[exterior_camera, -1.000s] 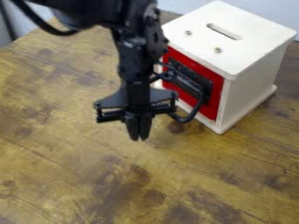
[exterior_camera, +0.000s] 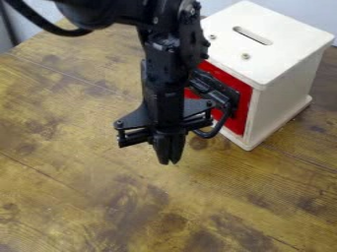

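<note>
The black gripper hangs over the wooden table, pointing down, with its fingers shut and nothing visible between them. Behind it and to the right stands a white wooden box with a slot and two screws on top. Its red front panel faces left and is partly hidden by the arm, and bears a black loop handle.
Bare wooden tabletop fills the left and front of the view. A white wall lies behind the box at the back.
The gripper has shifted slightly to the right and down over the last second. The box has not moved.
</note>
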